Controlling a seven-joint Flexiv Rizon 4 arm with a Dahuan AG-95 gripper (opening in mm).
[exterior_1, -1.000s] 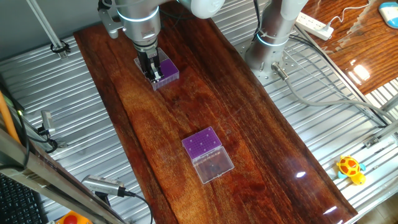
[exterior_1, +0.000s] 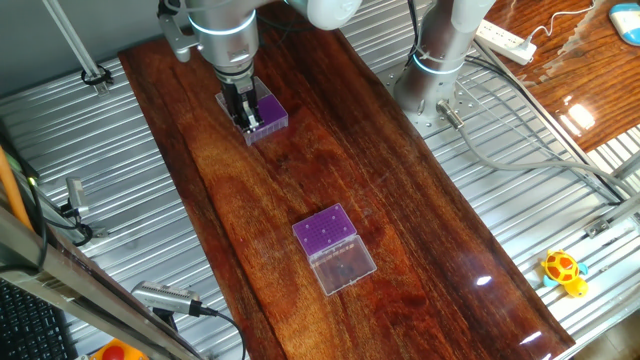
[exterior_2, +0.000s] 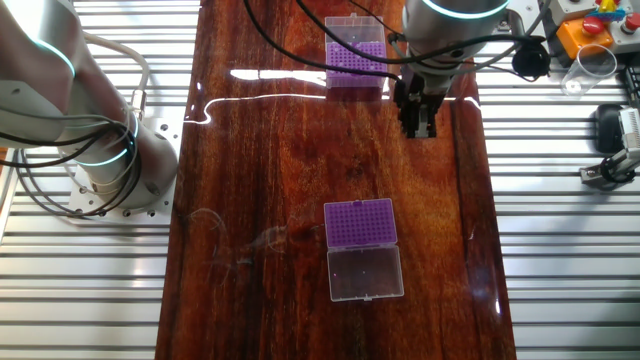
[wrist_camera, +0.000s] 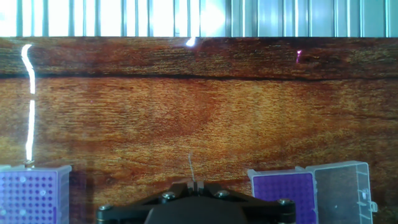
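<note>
My gripper (exterior_2: 422, 130) hangs over the wooden table, beside the far purple rack box in exterior view 2. In the wrist view its fingertips meet, so it looks shut; a faint pale streak (wrist_camera: 191, 165) lies just ahead of them, and I cannot tell whether it is held. The far box (exterior_1: 268, 115) has a purple perforated rack and a clear lid (wrist_camera: 339, 193) standing open; the arm partly covers it in exterior view 1. Nearer the table's middle lies a second box (exterior_1: 325, 229), its clear lid (exterior_1: 343, 266) folded open flat. Several pale spots dot its purple grid (wrist_camera: 25, 193).
Bare wood (exterior_1: 200, 160) surrounds both boxes. The robot's base (exterior_1: 425, 95) stands beyond one long table edge. Black cables (exterior_2: 330, 40) cross above the far box. A toy turtle (exterior_1: 563, 268) and a clear cup (exterior_2: 588, 70) lie off the wood.
</note>
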